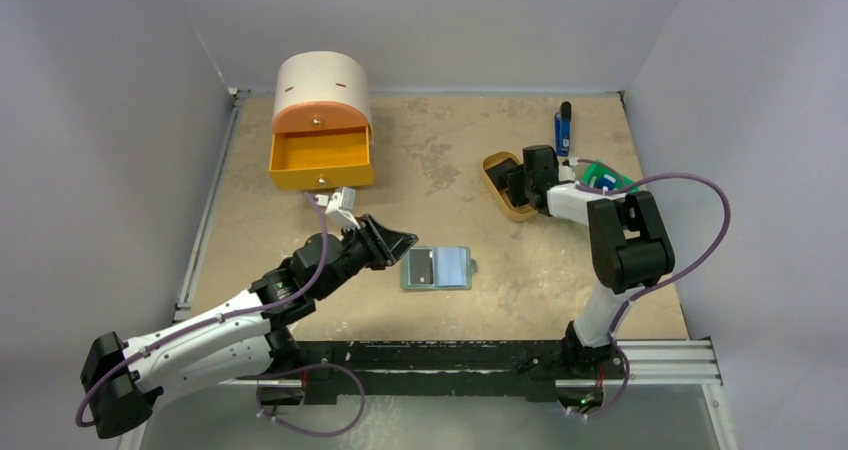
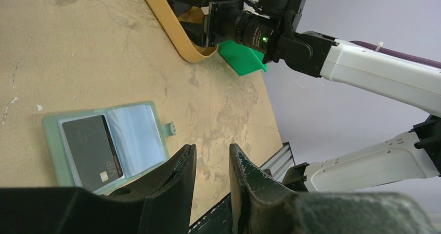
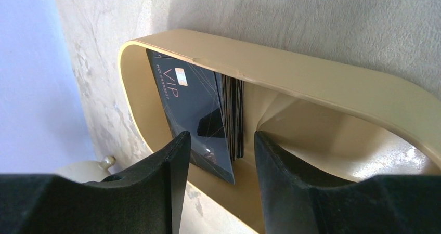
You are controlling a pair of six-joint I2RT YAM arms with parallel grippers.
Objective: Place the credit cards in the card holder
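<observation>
Several black cards (image 3: 193,106) lean in a row at one end of a tan oval tray (image 3: 333,83), the front one marked VIP. Over the tray, my right gripper has its fingers apart, with the stack's edge showing beyond the gap and nothing gripped. In the left wrist view the opened green card holder (image 2: 106,140) lies flat on the table. A black card (image 2: 92,152) sits in one clear pocket; the other pocket (image 2: 136,139) looks empty. My left gripper hangs open to the holder's side, nothing between its fingertips.
A white-topped cabinet (image 1: 322,80) with an open yellow drawer stands at the back left. At the right are a blue tool (image 1: 563,130) and a green tray (image 1: 592,175), partly covered by the right arm. The table's middle is clear except for the green card holder.
</observation>
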